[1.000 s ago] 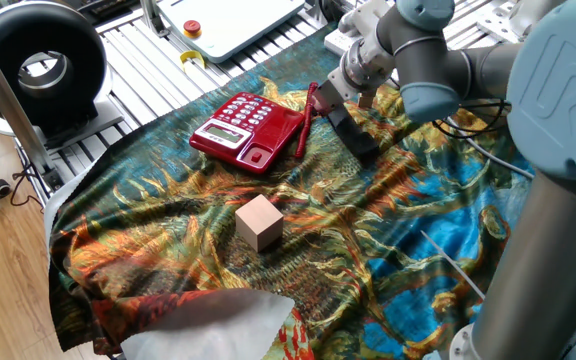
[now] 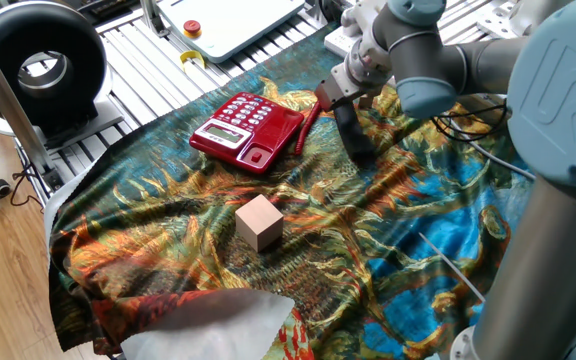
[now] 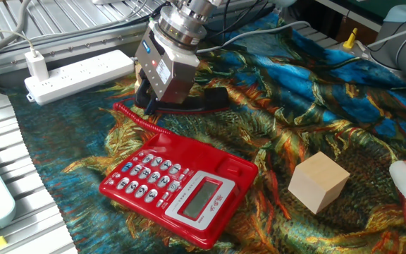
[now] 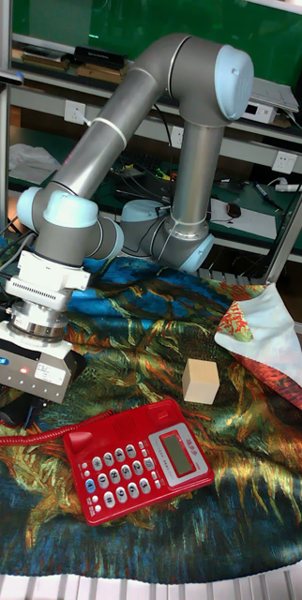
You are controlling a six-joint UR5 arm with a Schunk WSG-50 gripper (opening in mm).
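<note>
A red desk phone (image 2: 246,132) with silver keys and a small display lies on the patterned cloth. From its side runs a red coiled cord (image 3: 139,118). A long dark piece that looks like the handset (image 3: 199,102) lies low over the cloth, right by my gripper (image 3: 146,104). My gripper points down at its near end, beside the phone. Its dark fingers blend with the dark piece, so whether they are closed around it does not show. A plain wooden cube (image 2: 260,222) sits apart from the phone on the cloth.
A white power strip (image 3: 82,76) lies behind the gripper. The cloth has a folded-back pale corner (image 2: 213,325). A red button (image 2: 192,28) stands on a white panel at the back. Around the cube the cloth is wrinkled but clear.
In exterior view 1 my gripper has moved slightly to the right, and the dark piece beneath it stands at a steeper angle. The phone and the cube have not moved.
</note>
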